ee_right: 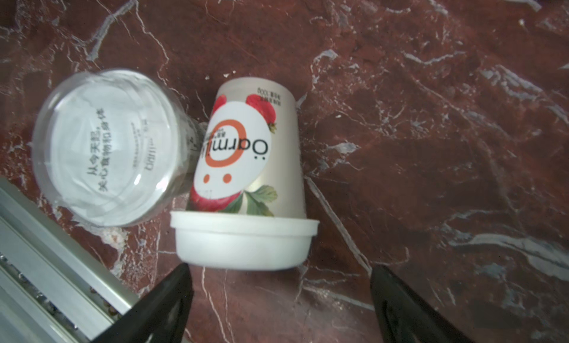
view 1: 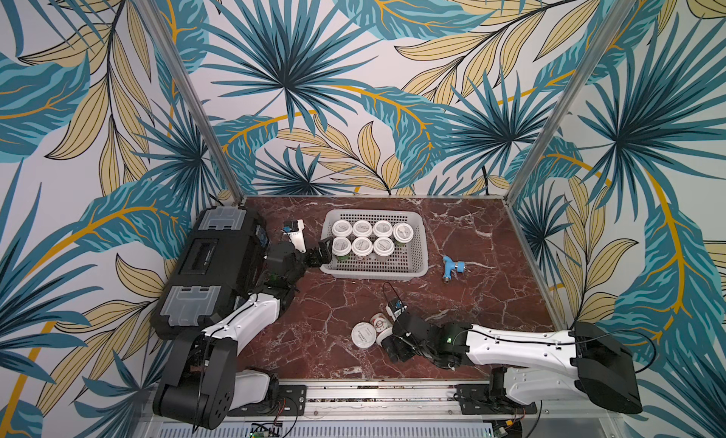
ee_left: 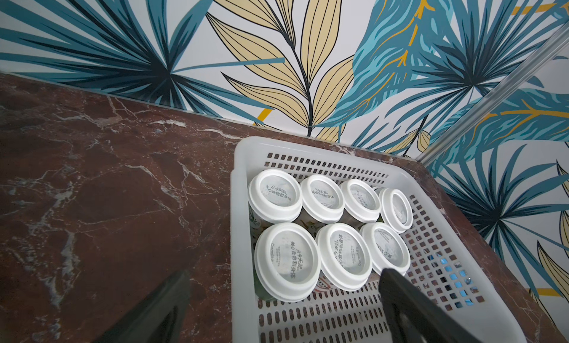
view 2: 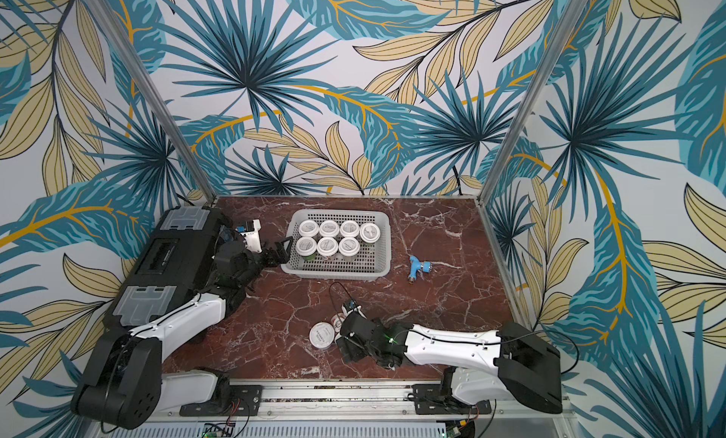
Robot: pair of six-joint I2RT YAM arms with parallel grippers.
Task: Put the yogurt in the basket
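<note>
A yogurt cup (ee_right: 255,159) with berry print and a white lid lies on its side on the table, its lid towards my right gripper. That gripper is open, its fingers apart and short of the lid, nothing between them. A second yogurt (ee_right: 106,147), clear-capped, stands upright touching or nearly touching the lying one. Several white-lidded yogurts (ee_left: 287,260) stand in two rows inside the grey-white basket (view 1: 416,267); the far right one leans. At the basket's left edge my left gripper stands open and empty, its fingers blurred.
A black toolbox (view 1: 204,267) stands on the left behind the left arm. Right of the basket lies a blue object (view 1: 451,267). The basket's right part is free. A metal rail (ee_right: 47,272) runs along the table's front edge.
</note>
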